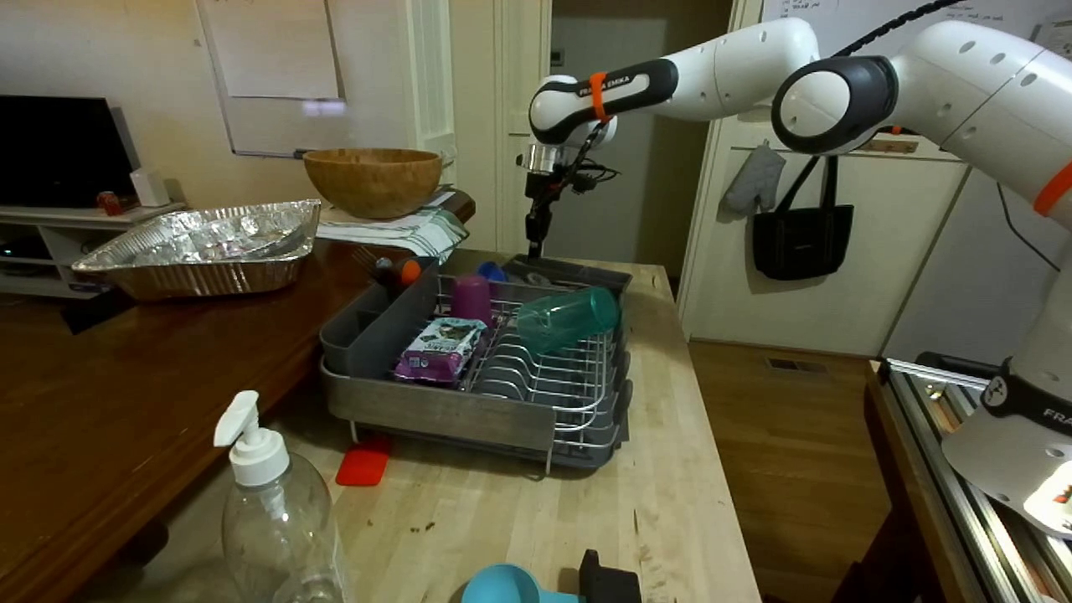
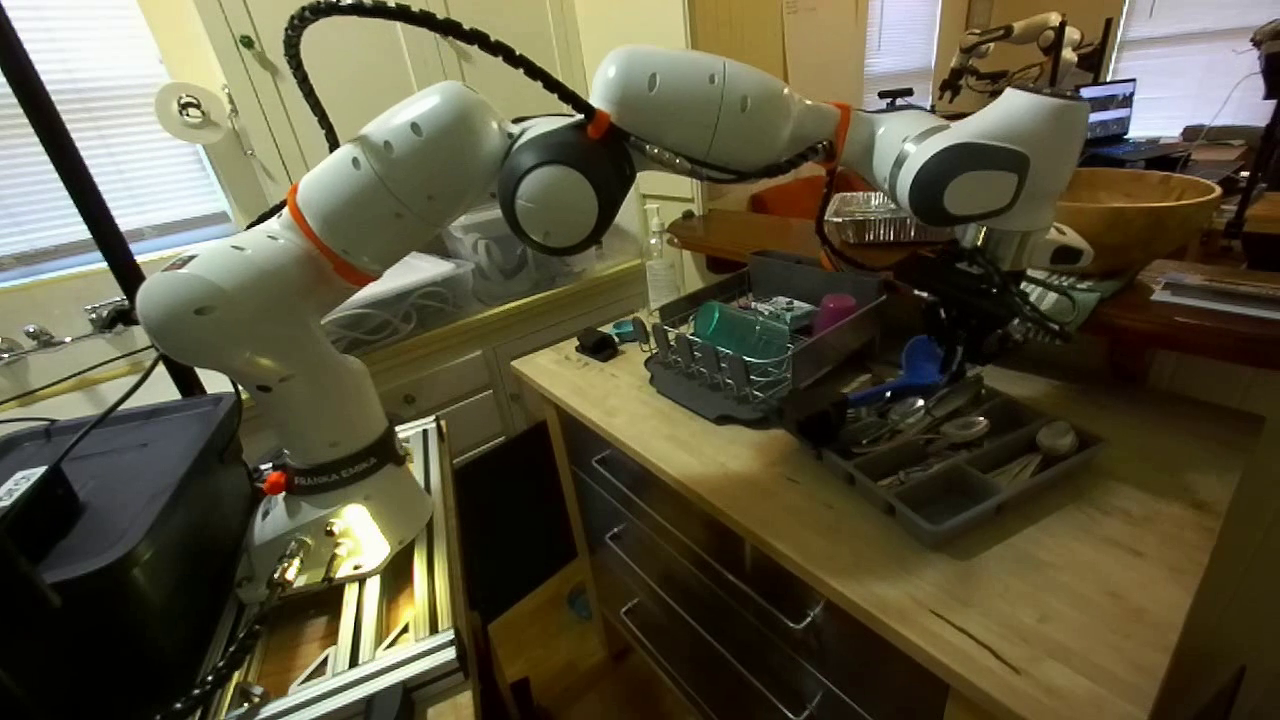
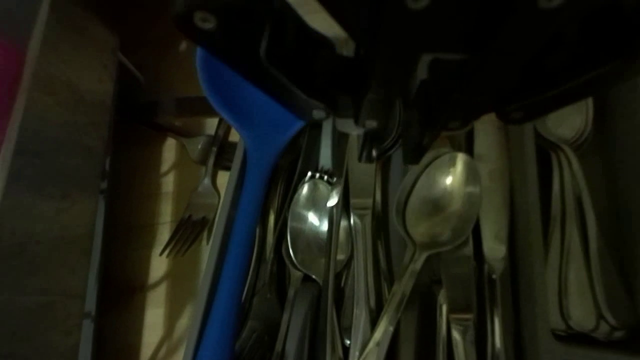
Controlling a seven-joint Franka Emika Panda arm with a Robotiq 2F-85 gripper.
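Observation:
Over the grey cutlery tray [image 2: 936, 516], my gripper points downward, low above the utensils. Its fingers are shut on a thin metal utensil [image 3: 327, 147], apparently a fork with tines just below the fingertips; darkness hides the exact grip. A blue spoon-shaped utensil [image 3: 252, 150] lies at the left of the gripper in the wrist view, its head partly behind the dark finger. Underneath are a shiny spoon [image 3: 312, 222], a larger spoon [image 3: 444, 201] to the right, and several knives and handles. In exterior view 1 the gripper [image 1: 534, 247] shows behind the dish rack.
The dish rack [image 1: 452, 417] stands beside the tray, holding a green cup [image 1: 568, 320], a purple cup [image 1: 470, 298] and a purple packet [image 1: 440, 350]. Loose forks [image 3: 195, 210] lie left of the tray's compartments. Bare counter [image 2: 1080, 588] extends in front of the tray.

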